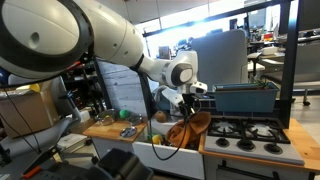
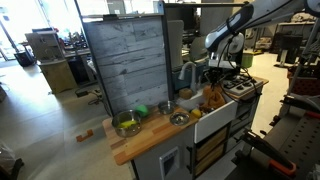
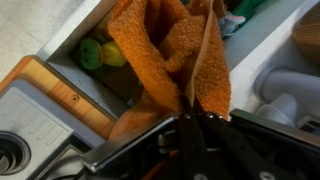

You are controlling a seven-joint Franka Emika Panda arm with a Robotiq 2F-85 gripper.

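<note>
An orange cloth [image 3: 165,55] fills the middle of the wrist view, its folds drawn together toward my fingertips. My gripper is shut on the cloth, though the exact pinch is dark and partly hidden. In exterior view 1 the gripper [image 1: 186,112] points down over the open white drawer [image 1: 165,158], and the cloth [image 1: 194,129] hangs in and above that drawer. From exterior view 2, the orange cloth [image 2: 212,99] shows at the drawer's far part, below the arm [image 2: 226,52].
Green and yellow items [image 3: 100,50] lie in the drawer beside the cloth. A stove top [image 1: 245,138] stands to the right, with a blue basket [image 1: 245,98] behind it. Metal bowls [image 2: 128,123] rest on the wooden counter [image 2: 150,142] to the other side.
</note>
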